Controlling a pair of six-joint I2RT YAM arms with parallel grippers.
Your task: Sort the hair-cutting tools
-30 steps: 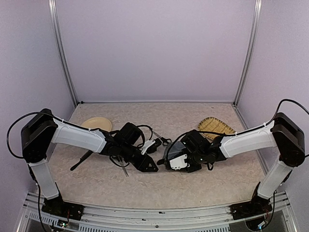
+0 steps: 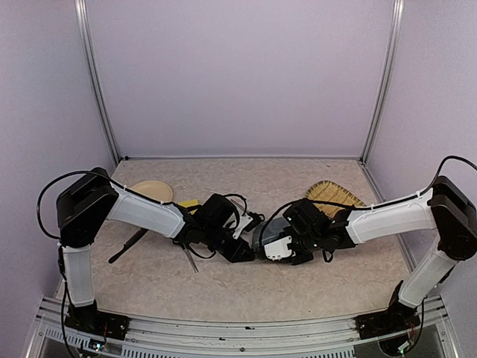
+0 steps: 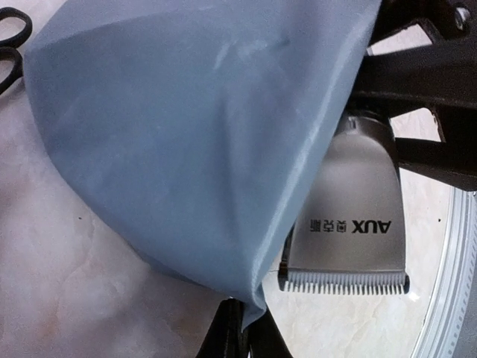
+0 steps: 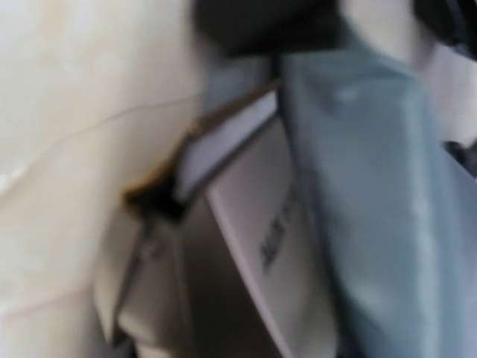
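A soft grey-blue pouch (image 3: 186, 142) hangs in the left wrist view, its lower corner narrowing to a tip between my left gripper's dark fingers. My left gripper is shut on that tip at the bottom of the view. Beside the pouch's edge is the silver AUX hair clipper (image 3: 350, 201), toothed blade toward the front. Black fingers of my right gripper overlap the clipper's far end; it also fills the right wrist view, blurred (image 4: 276, 239). My right gripper is shut on it, though the contact itself is hidden. Black scissor handles (image 3: 10, 56) show at the left edge.
A round beige plate (image 2: 151, 190) stands at the back left, a woven basket (image 2: 334, 195) at the back right. A dark-handled tool (image 2: 128, 245) and a thin metal tool (image 2: 190, 259) lie left. Both arms nearly touch mid-table; the front is clear.
My left gripper has moved right to the pouch. The right arm and clipper have barely moved.
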